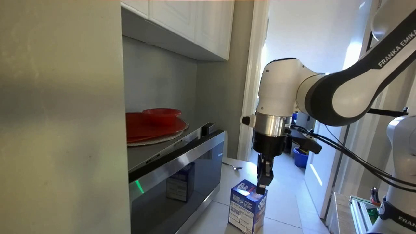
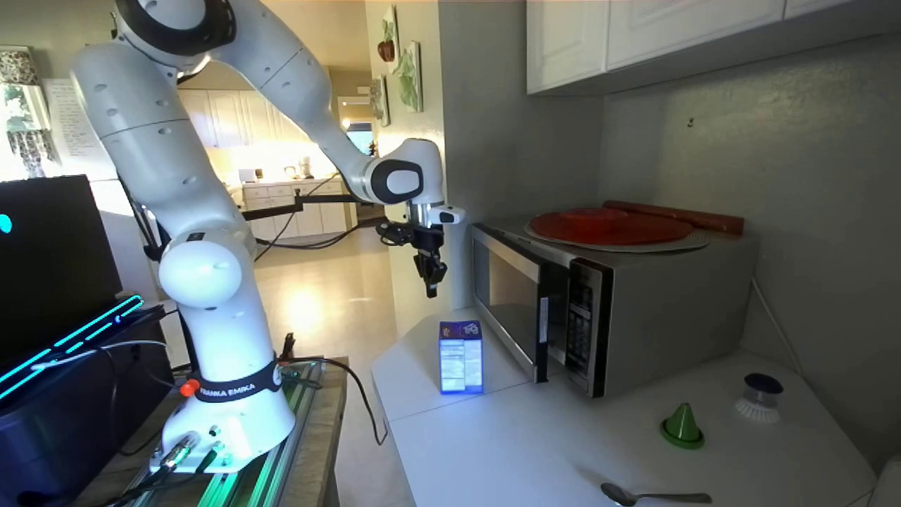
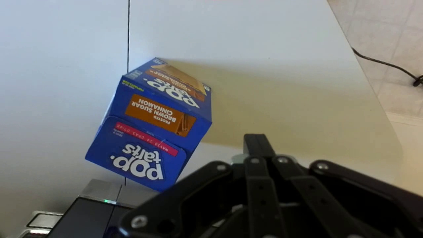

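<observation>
A blue Pop-Tarts box [image 3: 158,115] stands upright on the white counter in front of the microwave [image 2: 659,313]; exterior view 2 shows its printed side [image 2: 461,359]. My gripper [image 2: 431,291] hangs above and a little to the side of the box, apart from it in that view. In exterior view 1 the gripper [image 1: 261,191] overlaps the top of the box [image 1: 245,206]. The wrist view has the fingers [image 3: 256,146] together, nothing visible between them, with the box off to their left. The microwave door [image 1: 179,183] stands slightly ajar.
On the microwave lie a red lid or plate [image 2: 616,227] and a red-handled item. A green cone-shaped thing [image 2: 682,427], a brush [image 2: 760,397] and a spoon [image 2: 654,496] occupy the near counter. Counter space beside the box is clear, up to the counter's edge [image 3: 368,85].
</observation>
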